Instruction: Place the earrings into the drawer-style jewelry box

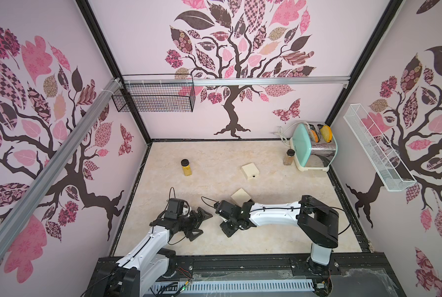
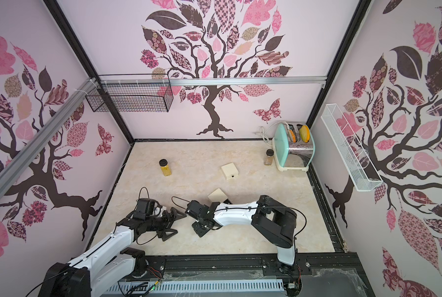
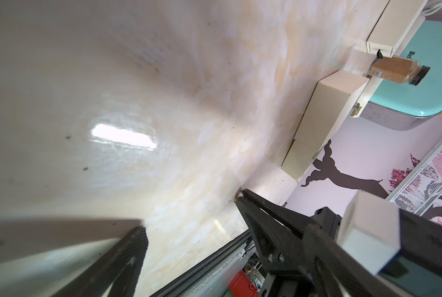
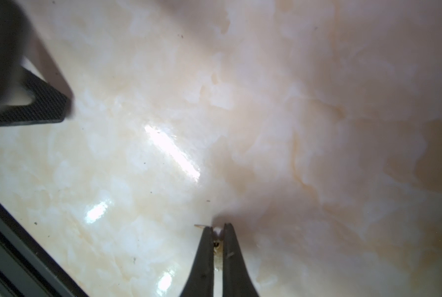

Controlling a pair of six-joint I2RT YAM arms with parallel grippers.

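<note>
My left gripper (image 1: 199,223) stands open low over the front-left counter. My right gripper points down at the counter, shut, its tips at a small gold-coloured piece (image 4: 217,250), perhaps an earring; whether it is gripped I cannot tell from its shape, as the tips nearly meet. A cream box (image 1: 240,194), likely the jewelry box, sits just behind the right arm, partly hidden by it. A second cream box (image 1: 250,168) stands farther back.
A yellow-filled jar (image 1: 186,168) stands at the back left. A brown jar (image 1: 288,158) and a mint toaster (image 1: 302,146) occupy the back right. The counter (image 1: 156,163) is clear at the far left.
</note>
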